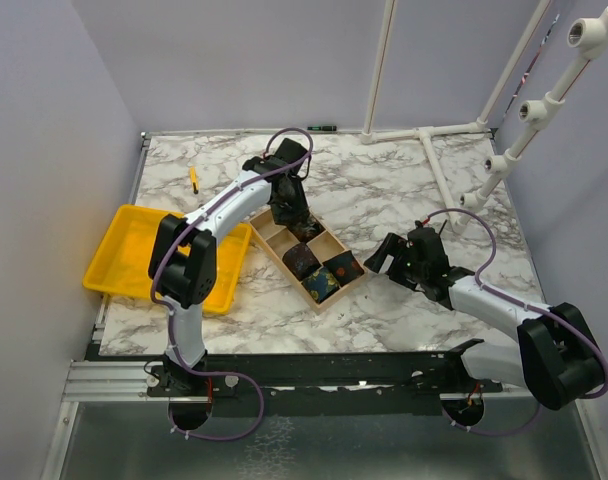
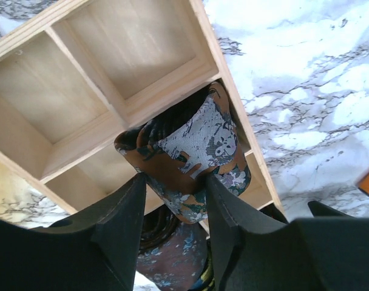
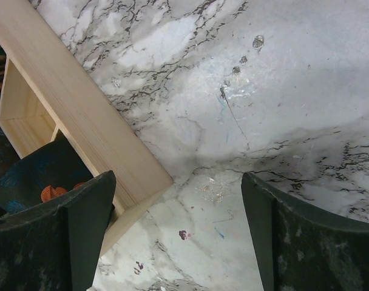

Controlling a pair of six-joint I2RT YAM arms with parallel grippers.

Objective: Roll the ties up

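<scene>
A rolled tie (image 2: 203,145) with brown, black and floral fabric lies in a compartment of the wooden box (image 1: 274,263). My left gripper is part open just over it, fingertips at the roll's lower edge; I cannot tell if they touch it. Other rolled ties fill compartments nearer the front: a dark patterned one (image 1: 301,260), a blue floral one (image 1: 320,283) and one with orange flowers (image 1: 345,268). My right gripper stands open and empty beside the box's right corner.
A yellow tray (image 1: 134,250) sits at the left. A white pipe frame (image 1: 436,165) borders the back right. The marble table is clear in front of the box, and a yellow stick and a dark marker lie behind it. Several compartments in the left wrist view are empty.
</scene>
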